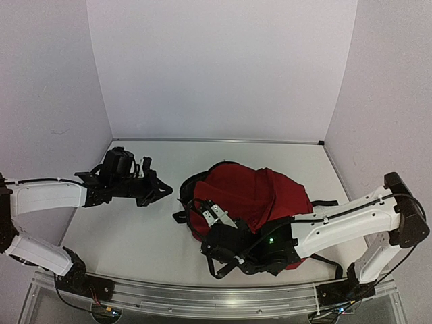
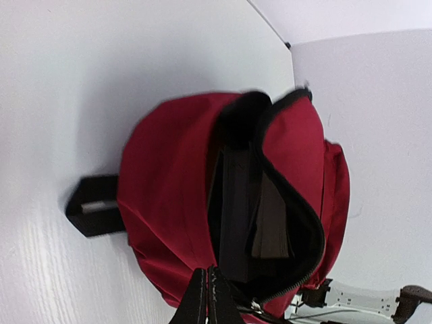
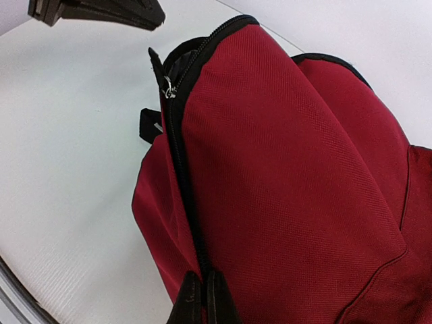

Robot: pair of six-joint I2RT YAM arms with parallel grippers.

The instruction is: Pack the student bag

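The red student bag (image 1: 243, 192) lies on the right half of the table. Its black-edged opening faces left, and dark flat items (image 2: 235, 202) are visible inside in the left wrist view. A metal zipper pull (image 3: 169, 88) sits near the far end of the zipper. My left gripper (image 1: 169, 192) hangs just left of the opening, apart from the bag, its fingers together with nothing visible between them. My right gripper is shut on the near end of the bag's black zipper edge, which runs straight to its fingertips. The bag's near side is partly hidden by the right arm.
A black strap loop (image 2: 94, 204) sticks out from the bag's left side, and another strap (image 1: 327, 264) lies at the front right. The left part of the white table (image 1: 128, 243) is clear. Walls enclose the back and sides.
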